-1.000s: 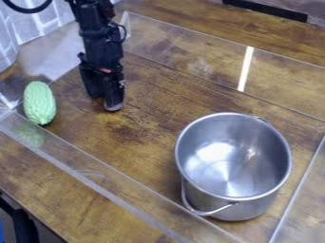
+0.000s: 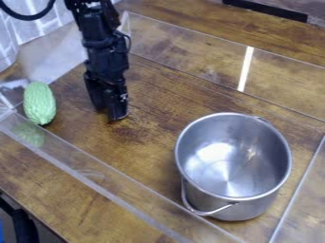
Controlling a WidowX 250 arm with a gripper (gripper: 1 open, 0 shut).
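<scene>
The black robot arm reaches down from the top left, its gripper [image 2: 109, 104] low over the wooden surface. The fingers are dark and partly hidden, so I cannot tell how they stand or whether anything is between them. A pale green ribbed vegetable, like corn or cabbage [image 2: 40, 102], lies to the left of the gripper, apart from it. A large steel pot [image 2: 231, 161] with a wire handle stands at the right front.
Clear plastic walls [image 2: 89, 176] border the wooden work area [image 2: 146, 142] at the left, front and right. The middle and back of the surface are mostly free. A white strip [image 2: 248, 65] lies toward the back right.
The gripper has shifted slightly to the right and down. The vegetable and the pot are where they were.
</scene>
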